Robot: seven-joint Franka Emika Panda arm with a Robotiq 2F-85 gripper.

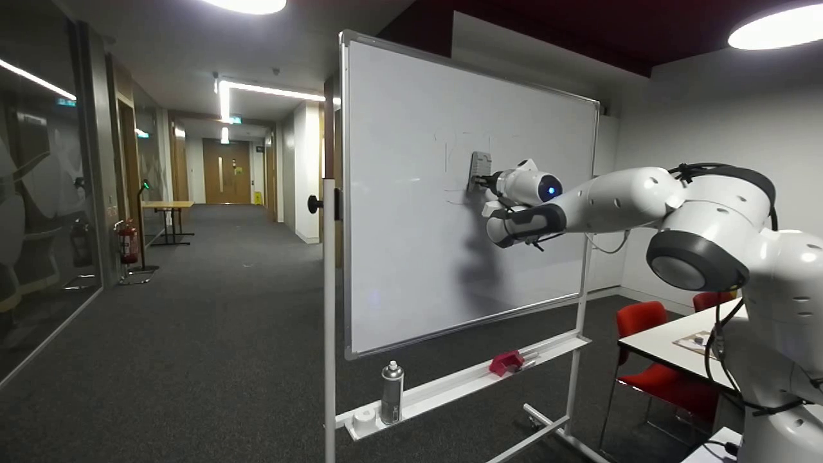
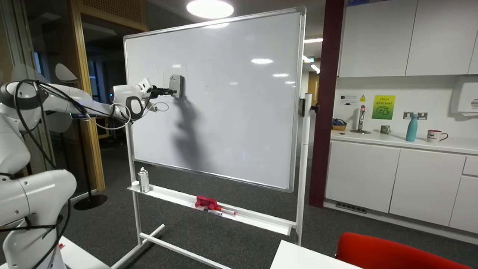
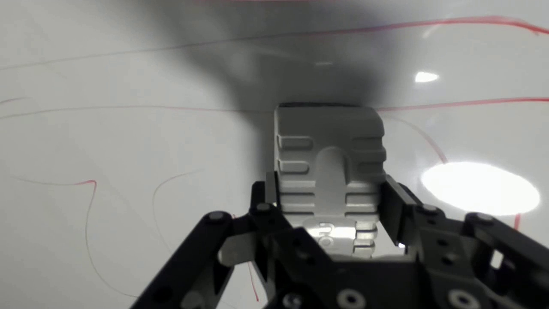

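Note:
A grey ribbed whiteboard eraser [image 3: 332, 170] is pinched between the two black fingers of my gripper, one on each side. In exterior view 2 the eraser [image 2: 175, 83] stands upright with its face at the whiteboard [image 2: 233, 112]; in exterior view 1 the gripper [image 1: 479, 181] holds it by its lower part. Whether the whole pad touches the board is hard to tell. Red marker lines [image 3: 463, 103] run across the board at both sides of the eraser, fainter to the left in the wrist view.
Below the board, the white ledge [image 1: 455, 388] carries a spray can [image 1: 391, 393], a white roll [image 1: 364, 419], a red holder [image 2: 206, 201] and markers [image 2: 226, 210]. A white table [image 1: 687, 335] and red chairs [image 1: 667, 390] stand to the right in exterior view 1.

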